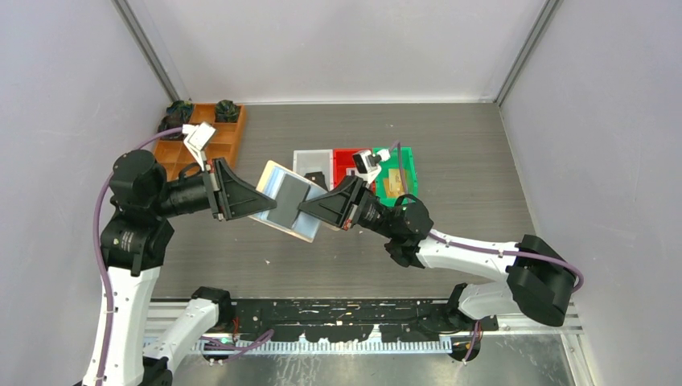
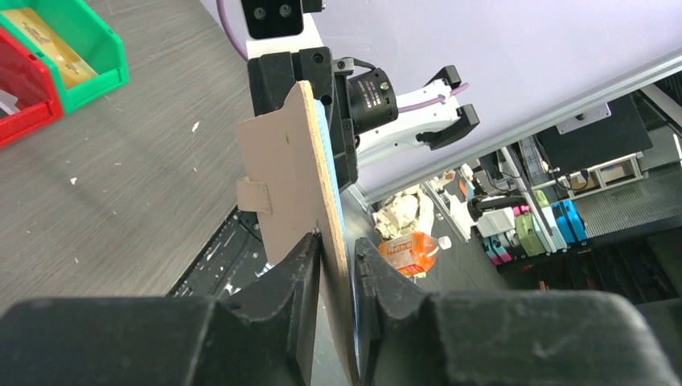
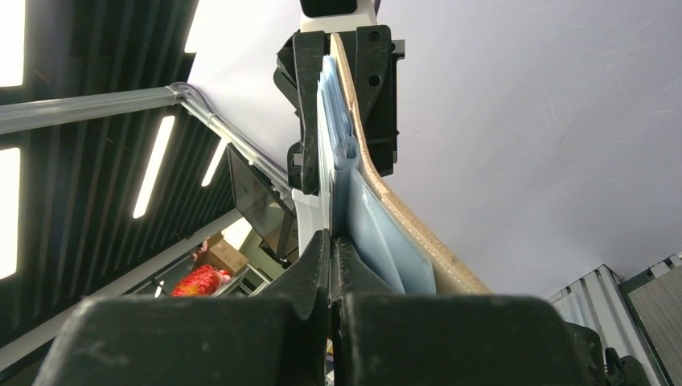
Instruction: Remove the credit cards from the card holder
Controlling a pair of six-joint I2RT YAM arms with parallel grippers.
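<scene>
The tan card holder [image 1: 266,174] hangs open above the table between both arms, its clear bluish sleeves [image 1: 308,228] facing up. Through them shows a dark grey card [image 1: 289,201]. At the holder's left side, my left gripper [image 1: 272,204] has one finger on the cover and the other on the sleeve side; the left wrist view shows the tan cover [image 2: 277,173] clamped between them. My right gripper [image 1: 301,207] overlaps the right side. In the right wrist view, its fingertips [image 3: 320,245] are closed at the edge of the clear sleeves [image 3: 342,173]; exactly what they pinch is partly hidden.
Behind the arms stand a white bin [image 1: 312,154], a red bin [image 1: 344,154] and a green bin [image 1: 410,173] with yellowish cards [image 1: 393,183] inside. An orange tray [image 1: 232,143] holds dark bundles at the back left. The front of the table is clear.
</scene>
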